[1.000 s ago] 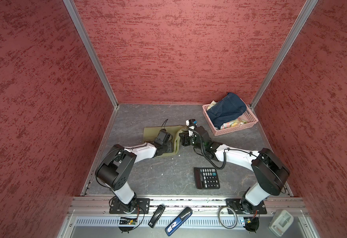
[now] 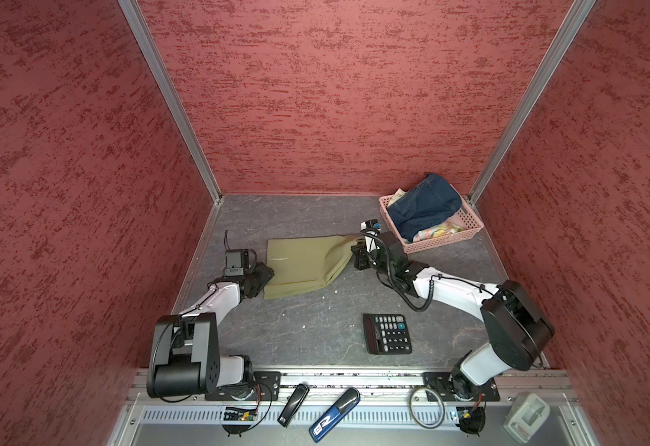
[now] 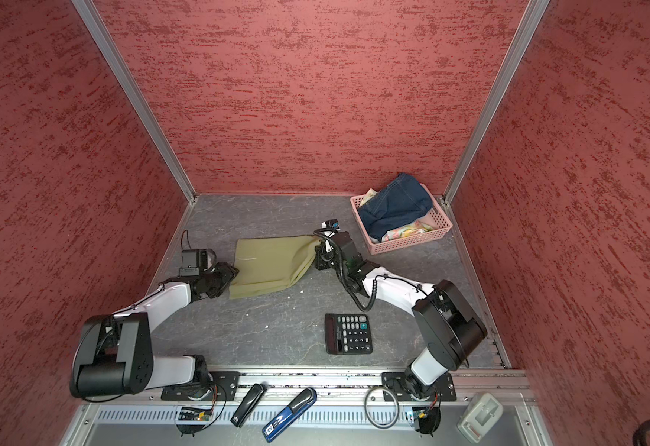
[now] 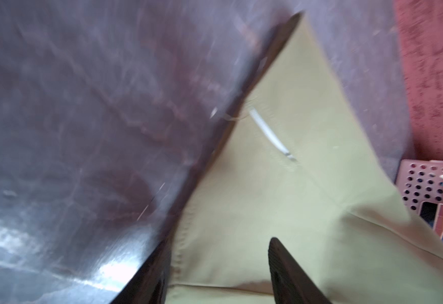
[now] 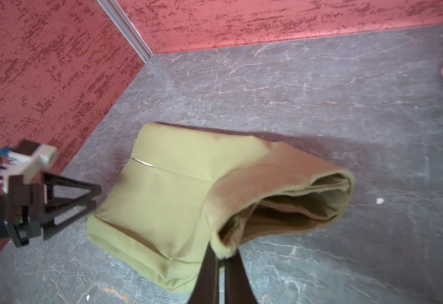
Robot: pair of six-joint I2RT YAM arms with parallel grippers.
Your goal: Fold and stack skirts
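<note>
An olive skirt (image 2: 302,261) lies folded on the grey table, its right end lifted and bulging into open loops, as the right wrist view shows. My right gripper is shut on the near edge of that raised end. At the skirt's left edge, my left gripper stands open above the cloth; its fingers (image 4: 289,276) are apart with nothing gripped between them. A pale slit or tag shows on the skirt (image 4: 327,167) in the left wrist view. The skirt's far right end is partly hidden behind my right gripper in the top views.
A pink basket (image 2: 438,243) at the back right holds dark blue denim (image 2: 425,204) and a patterned cloth. A black calculator (image 2: 386,333) lies near the front, right of centre. Bare table surrounds the skirt at the back and front.
My left gripper has drawn back leftward from over the skirt to its left edge, uncovering the cloth. My right gripper has shifted slightly right, the skirt's right end stretching with it.
</note>
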